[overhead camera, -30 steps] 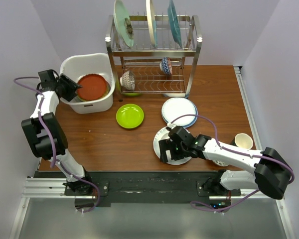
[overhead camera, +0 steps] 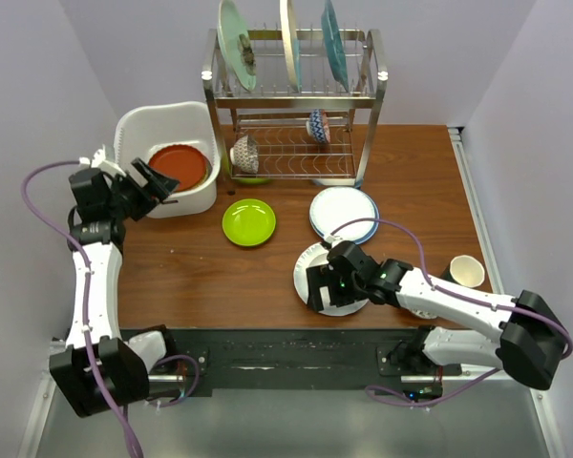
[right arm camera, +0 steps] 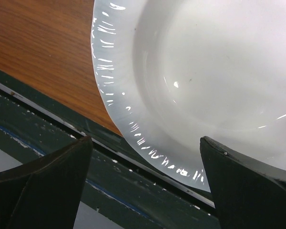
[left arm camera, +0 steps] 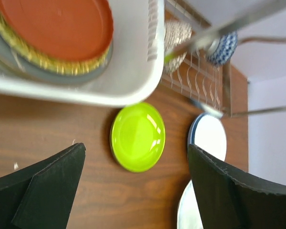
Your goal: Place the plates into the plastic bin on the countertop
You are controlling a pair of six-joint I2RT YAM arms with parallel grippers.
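In the white plastic bin (overhead camera: 197,198) at the back left lies a red-brown plate (overhead camera: 179,164) on top of other dishes. My left gripper (overhead camera: 155,181) is open and empty, above the bin's front left side. A green plate (overhead camera: 249,222) lies flat on the counter right of the bin; the left wrist view shows this green plate (left arm camera: 138,137) beyond the open fingers. Farther right are a white plate (overhead camera: 343,207) stacked on a blue-rimmed one and, nearer the front edge, a white plate with a ridged rim (right arm camera: 190,81). My right gripper (overhead camera: 319,288) hovers open over that front plate's left side.
A metal dish rack (overhead camera: 296,102) stands behind, with upright plates above, a speckled cup (overhead camera: 244,154) and a blue patterned cup (overhead camera: 318,126) below. A cup (overhead camera: 466,272) stands at the right. Counter left of the green plate is bare.
My left gripper has opened, having pulled away from the red-brown plate, and its arm has swung toward the front. The right arm has barely shifted. The plates lie where they were.
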